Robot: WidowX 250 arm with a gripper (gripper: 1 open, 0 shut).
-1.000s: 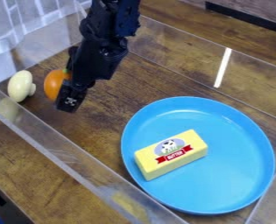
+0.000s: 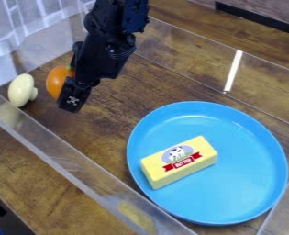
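My black gripper [image 2: 73, 90] reaches down from the top to an orange round object [image 2: 59, 79] at the left, its fingers over the object's right side; whether they are closed on it is hidden. A white oval object [image 2: 22, 90] lies just left of it. On the right, a blue plate [image 2: 242, 174] holds a yellow butter box [image 2: 179, 160].
Clear plastic walls [image 2: 73, 170] border the wooden surface on the left and front. The wood behind the plate and in the middle is mostly bare.
The gripper and the orange object have shifted very slightly, the gripper a little up and left; the plate and box are unchanged.
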